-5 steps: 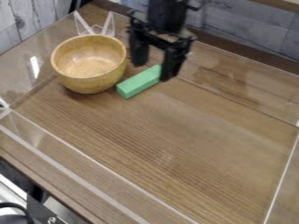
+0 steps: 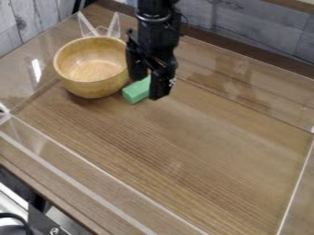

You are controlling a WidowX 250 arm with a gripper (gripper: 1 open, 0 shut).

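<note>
My gripper [image 2: 150, 79] is a dark arm reaching down from the top centre, its open fingers just above a small green block [image 2: 139, 93]. The block lies on the wooden table, right beside a tan bowl [image 2: 92, 72] on the left, and is partly hidden behind the gripper. Whether the fingers touch the block is not clear.
The table [image 2: 208, 156] is bare to the right and in front. White items [image 2: 35, 115] lie at the left edge near the bowl, and dark parts show at the bottom left corner.
The arm has moved from the right toward the left and now hangs lower over the green block, covering more of it.
</note>
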